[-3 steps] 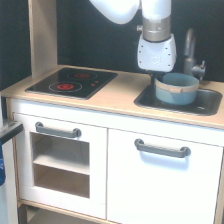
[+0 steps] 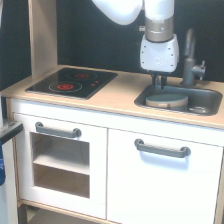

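A round pot [image 2: 167, 101] with a pale rim sits low in the dark sink [image 2: 205, 101], on the right of the counter. Only its upper part shows above the sink's front edge. My gripper [image 2: 160, 84] points straight down over the back of the pot, its dark fingertips close to the rim. Whether they touch the pot is too small to make out, and so is how far apart the fingers stand.
Behind the sink rises a dark faucet [image 2: 190, 62], close to the right of my gripper. A black stovetop [image 2: 72, 83] with red-marked burners lies bare on the left. Wooden counter [image 2: 118, 92] between them is clear.
The blue pot has gone down and a little left, from above the sink into it. My gripper's fingers now show above the pot, slightly right of where they were.
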